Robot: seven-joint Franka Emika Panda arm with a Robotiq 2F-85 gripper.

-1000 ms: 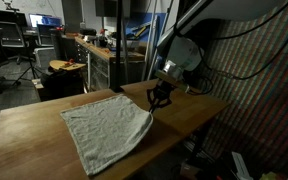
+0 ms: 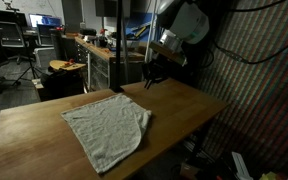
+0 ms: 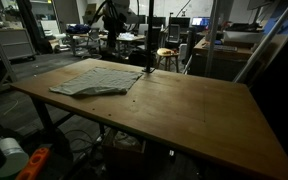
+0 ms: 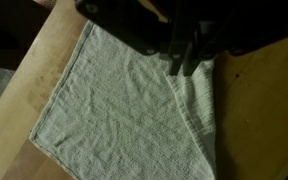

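Observation:
A pale cloth (image 2: 106, 130) lies spread on the wooden table. Its right-hand corner rests low, and a crease or folded-over strip (image 4: 191, 105) runs along that side in the wrist view. My gripper (image 2: 147, 84) is above and behind this corner in exterior view 1, with bare table showing between them and no cloth hanging from it. From the wrist camera, the dark fingertips of the gripper appear close together over the cloth's edge. Only a narrow gap sits between them.
The wooden table (image 3: 189, 112) is bare beside the cloth. A dark upright post (image 2: 119, 45) stands at its far edge. A stool (image 3: 168, 58), desks and chairs are in the background, beyond the table.
A second ago the cloth's right corner was raised up to my gripper. Now that corner lies lower, apart from the gripper, which has moved up and slightly away.

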